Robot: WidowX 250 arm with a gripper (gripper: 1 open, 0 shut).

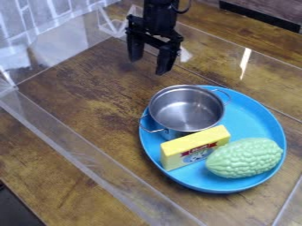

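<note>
My dark gripper [154,51] hangs over the wooden table at the top centre; its fingers are open. Below it to the right, a steel pot [185,108] rests on a blue plate [252,125]. At the front of the plate lie a yellow box [193,146] and a pale green bumpy vegetable-like object [245,159], right of the box.
The wooden table [71,106] is clear on the left and behind the plate. Clear plastic edging runs along the left side and across the lower left.
</note>
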